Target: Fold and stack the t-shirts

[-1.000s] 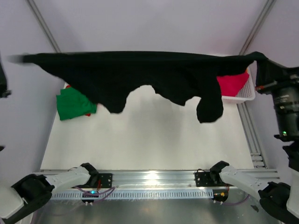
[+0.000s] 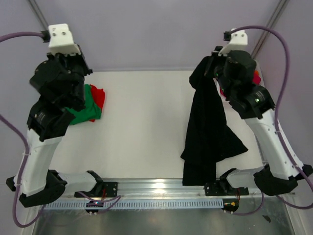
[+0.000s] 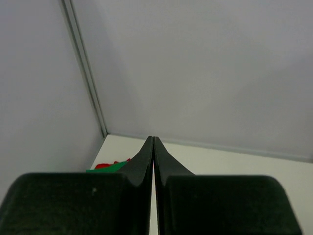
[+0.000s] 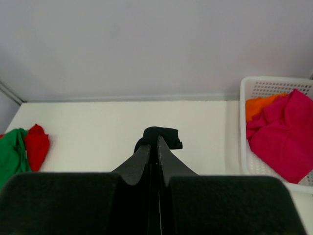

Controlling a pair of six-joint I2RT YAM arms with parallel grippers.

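A black T-shirt hangs from my right gripper at the right side, draping down to the table's front edge. In the right wrist view its dark top shows at the shut fingertips. My left gripper is raised over the left side; in the left wrist view it is shut with nothing visible between its fingers. Folded green cloth lies on red cloth at the back left of the white table.
A white basket at the back right holds pink and orange cloths. The middle of the table is clear. Walls close in the back and sides.
The black shirt, earlier stretched wide across the top view, now hangs from the right gripper alone. Both arms have moved inward into the top view, the right one carrying the shirt leftward.
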